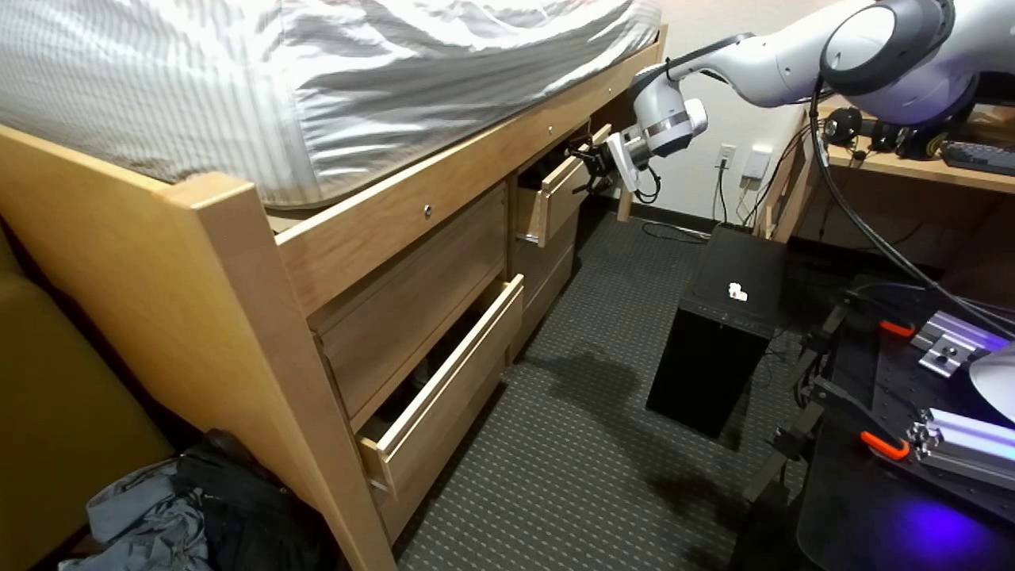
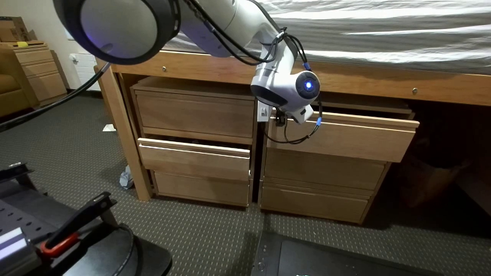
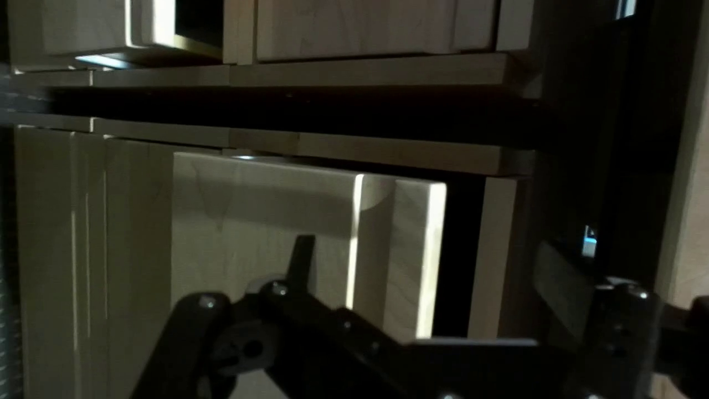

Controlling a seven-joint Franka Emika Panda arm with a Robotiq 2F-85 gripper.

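The upper far drawer under the bed is pulled partly out. Exterior view 2 shows its long wooden front at the right, and in the wrist view the same drawer front stands on its side. My gripper is open around the drawer's top edge. One dark finger is in front of the drawer face and the other finger is over the inner side, with a wide gap between them. Whether either one touches the wood cannot be told. In exterior view 1 the gripper is at the drawer's top.
A lower drawer in the nearer unit also stands partly out. The bed rail runs just above the drawers. A black box stands on the carpet opposite, with clear floor between. The dark table is at the right.
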